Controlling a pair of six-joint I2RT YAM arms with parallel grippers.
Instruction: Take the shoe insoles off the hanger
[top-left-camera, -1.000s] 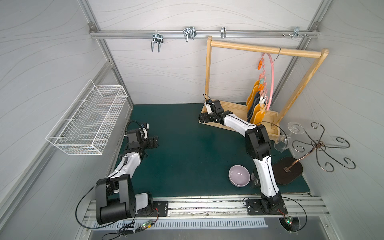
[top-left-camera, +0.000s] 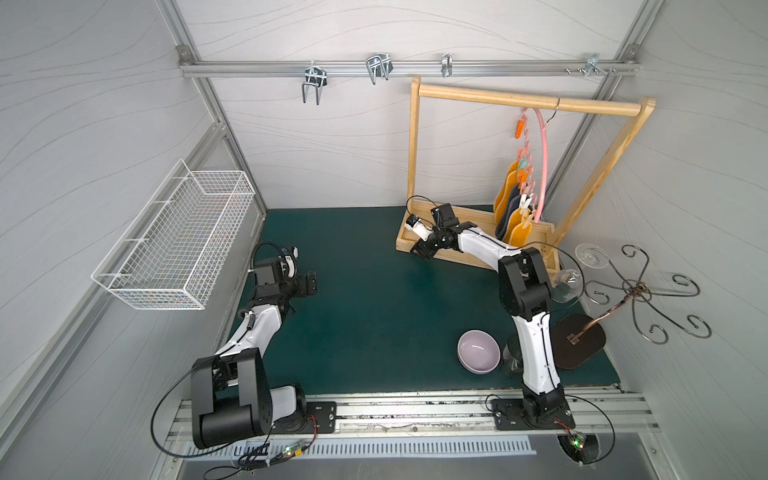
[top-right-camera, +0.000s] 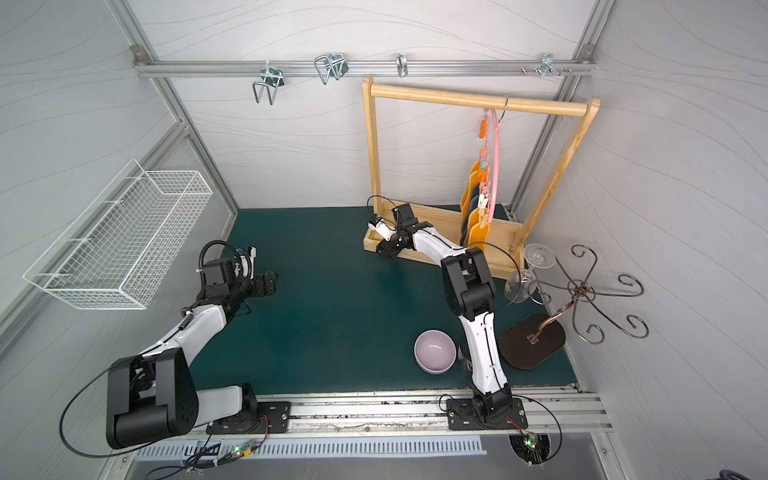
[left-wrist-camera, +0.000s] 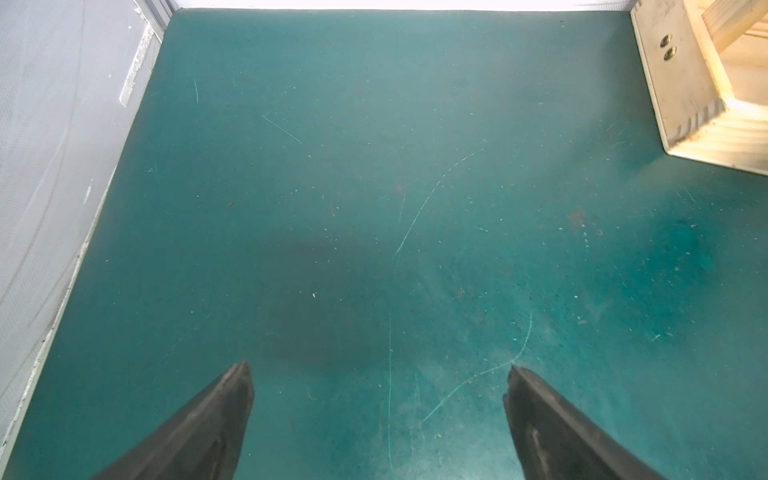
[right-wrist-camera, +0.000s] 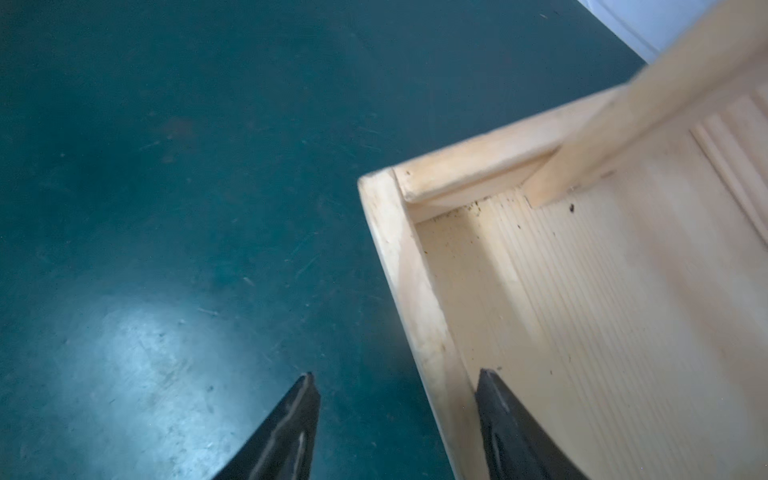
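Orange and dark insoles (top-left-camera: 506, 192) hang clipped along a pink hanger (top-left-camera: 540, 160) on the wooden rack's right side. My right gripper is at the rack's left front corner, one finger on each side of its front wall (right-wrist-camera: 424, 320). The inner finger (right-wrist-camera: 496, 408) lies against that wall, while a gap appears between the wall and the outer finger. Its fingers stand part-way apart, so a firm hold cannot be told. No insole is near it. My left gripper is open over bare table, empty, at the left.
A white wire basket (top-left-camera: 172, 240) hangs on the left wall. Near the right front are a lilac bowl (top-left-camera: 478, 352), clear glasses (top-left-camera: 566, 285) and a curled metal stand (top-left-camera: 636, 289). The table's left and middle (top-left-camera: 360, 320) are clear.
My right gripper has moved forward and right along the rack's front edge. The rack's left end has shifted slightly forward and left. The left arm has not moved; the insoles still hang.
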